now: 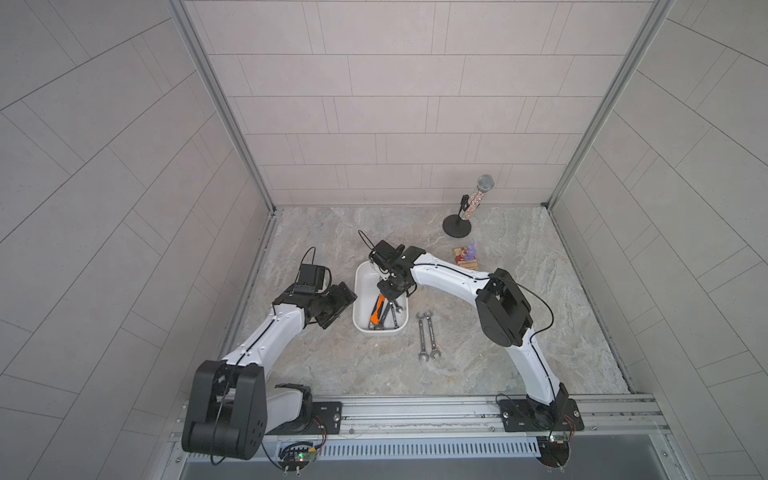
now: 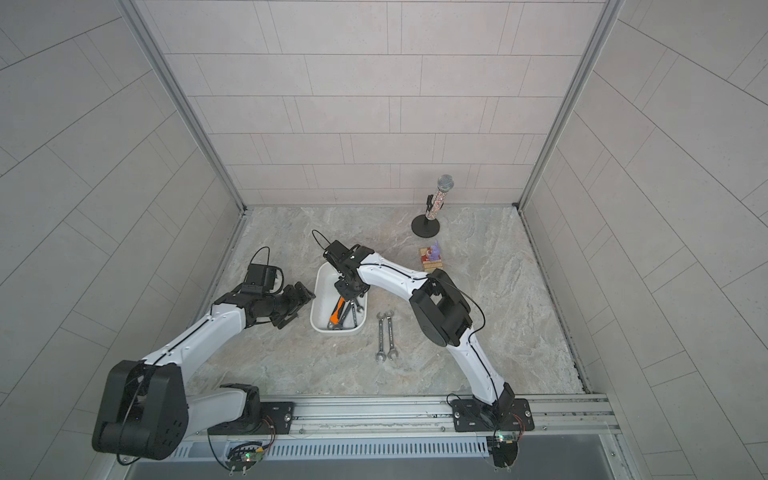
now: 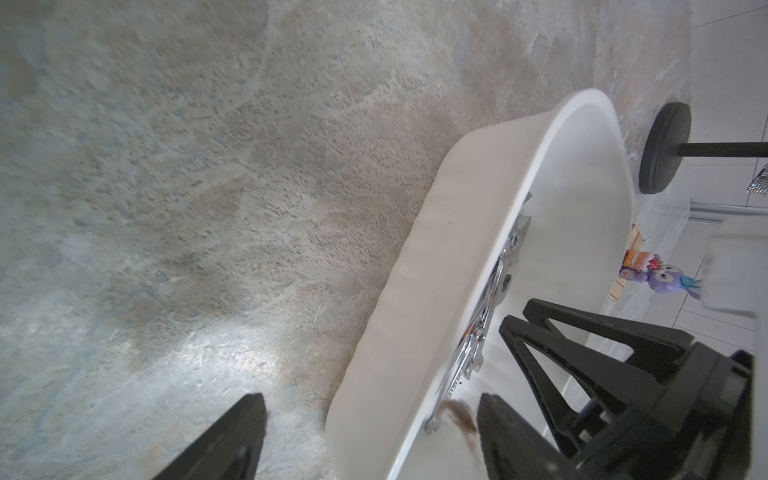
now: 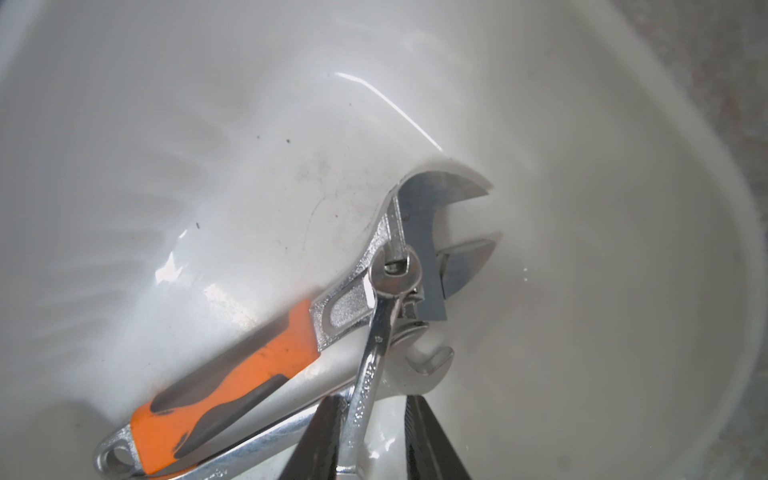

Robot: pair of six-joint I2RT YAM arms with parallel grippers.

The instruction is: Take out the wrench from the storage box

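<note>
Inside the white storage box (image 1: 358,310), an orange-handled adjustable wrench (image 4: 240,392) lies with silver wrenches beside it. A small silver wrench (image 4: 372,360) rests across them, its upper end over the adjustable wrench's head. My right gripper is down in the box, its fingers apart around the lower part of this small wrench; a gap shows on the wrench's right side. From the left wrist view, the right gripper's black fingers (image 3: 552,336) show over the tools. My left gripper stands open, just left of the box.
Two silver wrenches (image 1: 423,340) lie on the table right of the box. A microphone on a stand (image 1: 457,226) and a small colourful toy (image 1: 465,256) are at the back right. The front right table is clear.
</note>
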